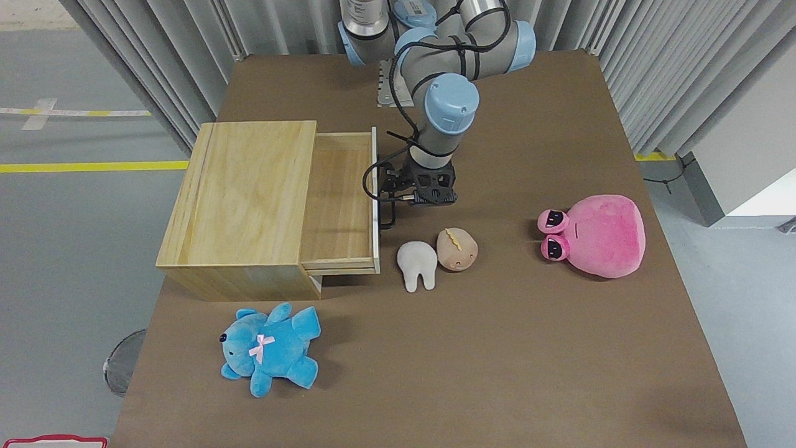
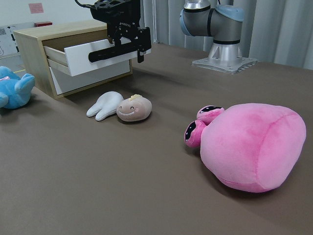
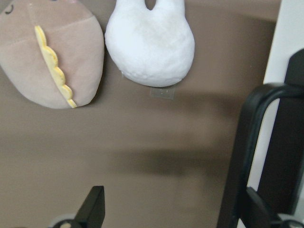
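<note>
A light wooden cabinet (image 1: 231, 198) has its drawer (image 1: 336, 201) pulled out, its inside empty, with a white front (image 2: 78, 60). My black gripper (image 1: 403, 195) is at that front. In the wrist view the black handle (image 3: 251, 123) runs along the right, one fingertip (image 3: 254, 209) against or within it, the other (image 3: 92, 209) at lower left over bare table. Whether the handle is held is unclear; the fingers appear apart in that view. The white tooth plush (image 1: 416, 261) and beige smiling plush (image 1: 456, 250) lie just beside the drawer.
A blue bear (image 1: 272, 351) lies in front of the cabinet, and a pink plush (image 1: 597, 235) at the right. The table (image 1: 522, 358) is clear in the front middle and right. The arm's base (image 2: 225, 63) stands at the back.
</note>
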